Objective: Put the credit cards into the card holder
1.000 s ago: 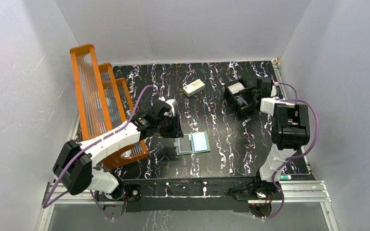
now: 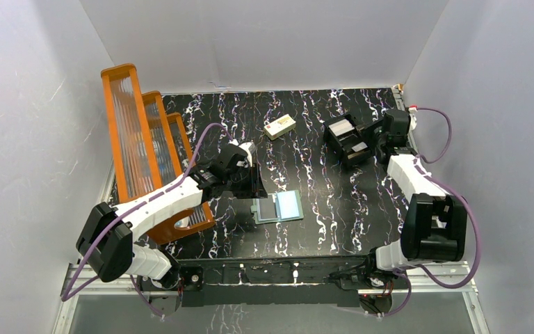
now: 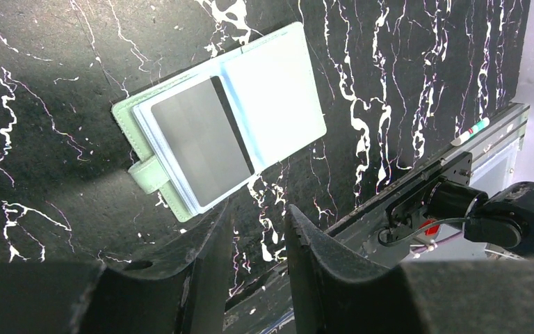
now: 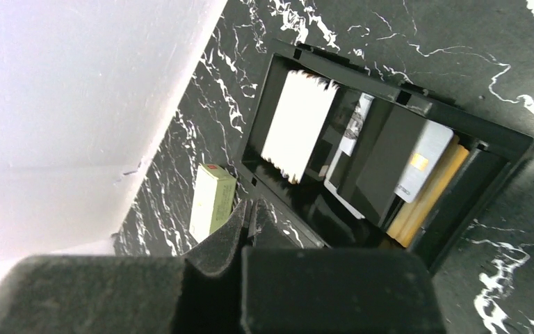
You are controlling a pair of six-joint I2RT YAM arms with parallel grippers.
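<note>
The pale green card holder (image 3: 278,97) lies spread on the table, a grey sleeve on one half. My left gripper is open at its back edge, nothing between its fingers. In the right wrist view, the black box (image 4: 487,142) holds white cards (image 4: 299,122) at one end and a silver card (image 4: 425,160) beside gold-edged cards (image 4: 439,184) at the other. A dark card (image 4: 382,163) leans against the silver one. My right gripper is shut, its tips together and empty.
A small cream box (image 2: 279,126) stands on the table left of the black box. An orange rack (image 2: 126,132) fills the left side, under the left arm. Bare table lies between the holder and the black box.
My right gripper has drawn up and back from the box, so more of it shows.
</note>
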